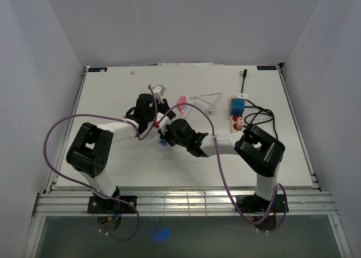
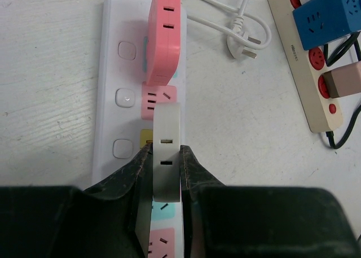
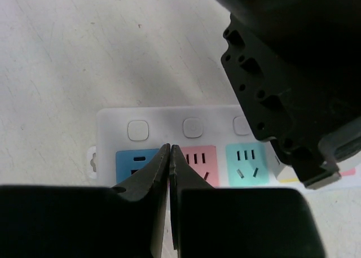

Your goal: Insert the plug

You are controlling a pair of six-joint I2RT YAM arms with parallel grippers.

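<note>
In the left wrist view my left gripper is shut on a white plug (image 2: 166, 122) held over the white power strip (image 2: 113, 134), whose pink plug (image 2: 162, 38) stands in a socket further up. In the right wrist view my right gripper is shut at the strip's end, over the blue socket (image 3: 133, 161) beside pink and cyan sockets; whether anything is between its fingers is hidden. The left gripper's dark body fills the upper right of that view, with part of the white plug behind it.
A beige power strip (image 2: 299, 71) with a blue adapter (image 2: 327, 15), a pinkish plug and black cable lies to the right. A white cable with a plug (image 2: 242, 43) lies beside the white strip. The table's left side is mostly clear.
</note>
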